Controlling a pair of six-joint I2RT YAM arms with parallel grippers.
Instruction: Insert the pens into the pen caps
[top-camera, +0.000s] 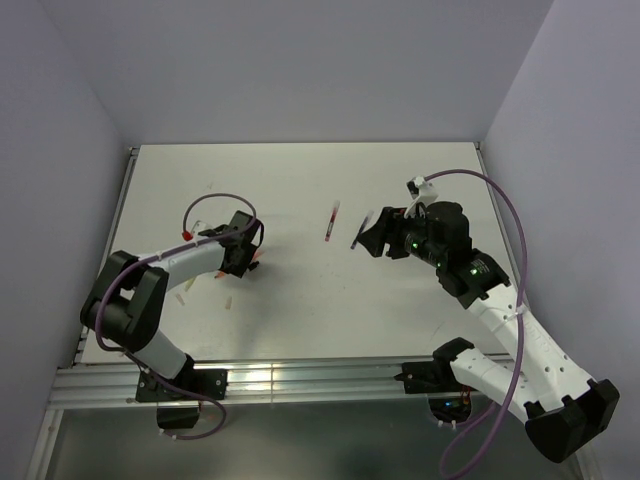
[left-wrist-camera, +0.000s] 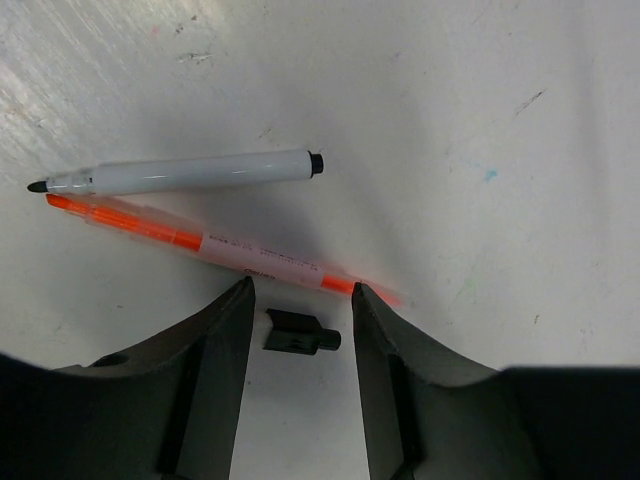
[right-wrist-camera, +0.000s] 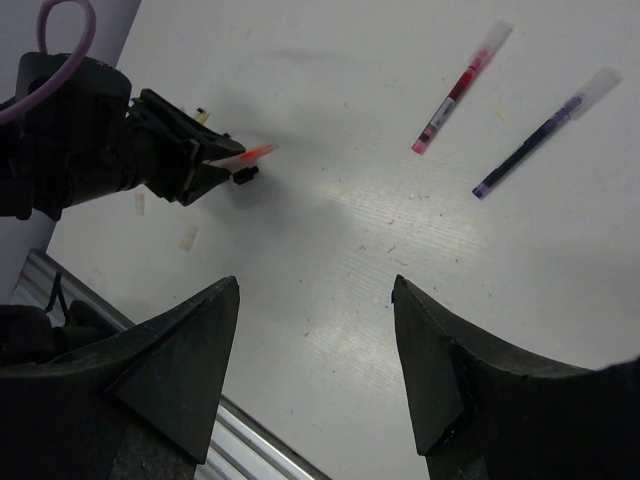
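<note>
In the left wrist view a white marker (left-wrist-camera: 200, 173) with a bare black tip lies on the table, its tip to the left. Just below it is an orange pen (left-wrist-camera: 262, 260) in a clear cover. A small black cap (left-wrist-camera: 296, 332) lies below that, between the spread fingers of my open left gripper. A red pen (top-camera: 332, 222) and a purple pen (top-camera: 361, 229), each with a clear cap, lie near the table's middle. My right gripper hangs open left of the right arm's base, with only bare table seen between its fingers.
The white table (top-camera: 300, 310) is clear along the front middle and across the back. A few pale marks and a yellow piece (right-wrist-camera: 202, 116) lie around the left arm. Grey walls stand on both sides.
</note>
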